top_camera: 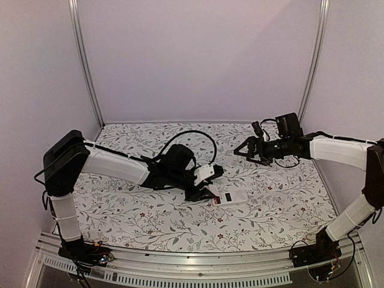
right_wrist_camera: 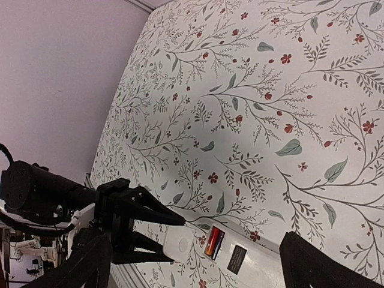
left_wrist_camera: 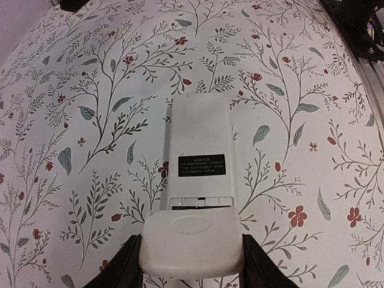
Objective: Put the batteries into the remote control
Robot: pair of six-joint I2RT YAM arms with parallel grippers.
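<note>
The white remote (top_camera: 237,196) lies back-up on the floral table, its battery compartment at the left end with red and dark cells inside, best seen in the right wrist view (right_wrist_camera: 243,264). My left gripper is shut on the white battery cover (left_wrist_camera: 192,237), holding it low over that end of the remote. My right gripper (top_camera: 249,150) is open and raised behind the remote's right side, with nothing visible between its fingers.
The patterned table (top_camera: 132,222) is otherwise clear around the remote. Pale walls stand at the back and sides, and a metal rail (top_camera: 180,261) runs along the front edge.
</note>
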